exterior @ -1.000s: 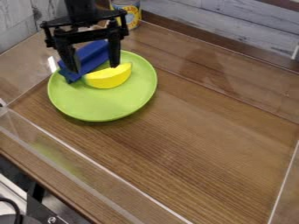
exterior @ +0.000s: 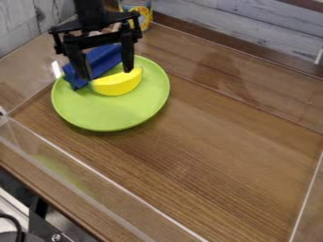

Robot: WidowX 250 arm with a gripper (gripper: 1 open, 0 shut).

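Note:
My black gripper (exterior: 104, 59) hangs open over a green plate (exterior: 111, 112) at the upper left of the camera view, its fingers reaching down around the back of the plate. A yellow curved piece (exterior: 119, 85) lies on the plate just below the fingers. A blue object (exterior: 76, 77) sits at the plate's back left, partly hidden by the gripper. Whether a finger touches either object I cannot tell.
A yellow can (exterior: 136, 13) stands at the back, behind the arm. The wooden table (exterior: 222, 132) is clear across the middle and right. Dark cables lie at the lower left, off the tabletop.
The gripper has shifted slightly between about a second ago and now. The plate and the objects on it look unchanged.

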